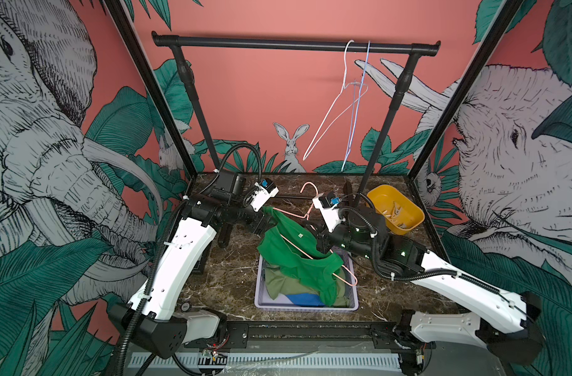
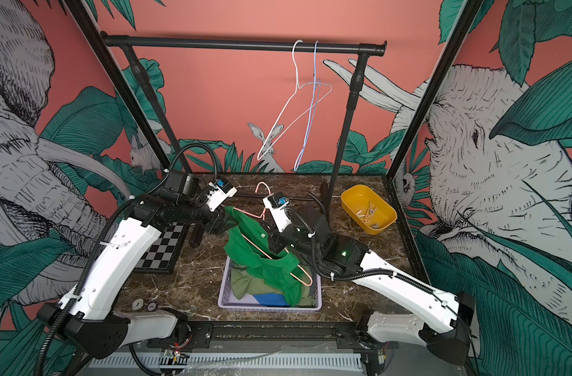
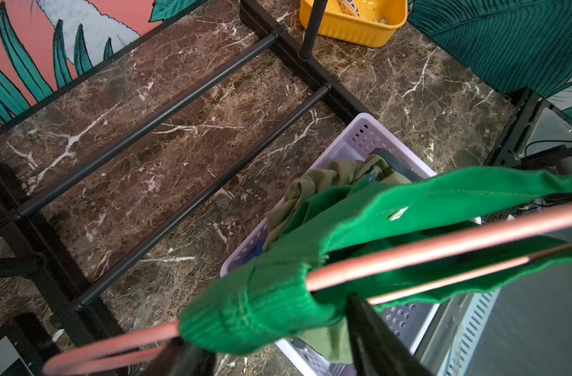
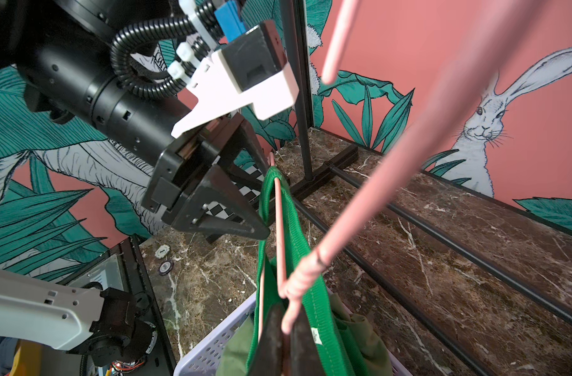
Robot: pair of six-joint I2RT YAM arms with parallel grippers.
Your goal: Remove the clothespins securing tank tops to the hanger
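Observation:
A green tank top [image 1: 292,250] hangs on a pink hanger [image 1: 288,211], tilted above the laundry basket. My right gripper is shut on the hanger just below its twisted neck. My left gripper stands part open by the strap at the hanger's left end. In the left wrist view the green strap [image 3: 254,307] wraps the pink rod, and the blurred fingers [image 3: 386,341] lie either side of it. No clothespin shows on this strap; the other strap is partly hidden behind my right gripper. Loose clothespins [image 1: 395,213] lie in the yellow bowl [image 1: 413,227].
The lilac basket [image 1: 259,291] below holds olive and blue clothes. A black rack [image 1: 286,44] stands behind with two empty hangers [image 1: 326,128] on its bar. A checkered board [image 2: 157,253] lies at the left.

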